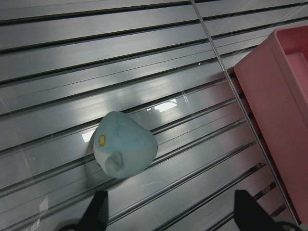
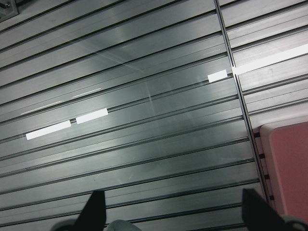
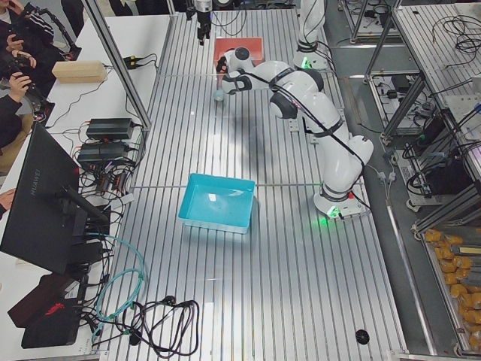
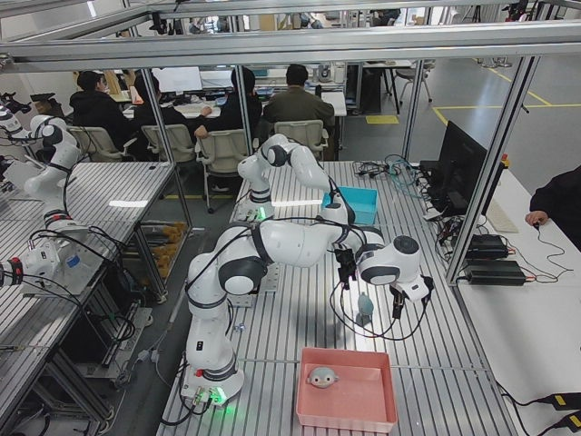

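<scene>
A pale blue plush toy (image 1: 126, 144) rests on the slatted table between a pink bin (image 4: 345, 413) and a cyan bin (image 3: 216, 229); in the camera right view it is below the arms. My left gripper is above the toy, fingertips apart and nothing between them. My right gripper also has its fingertips apart, with the toy's edge at the bottom of the right wrist view. A grey plush toy (image 4: 323, 378) lies inside the pink bin.
Cables (image 3: 173, 331) lie at the table's near left. A monitor (image 3: 41, 203) and boxes stand beside the table. The table between the bins is mostly clear.
</scene>
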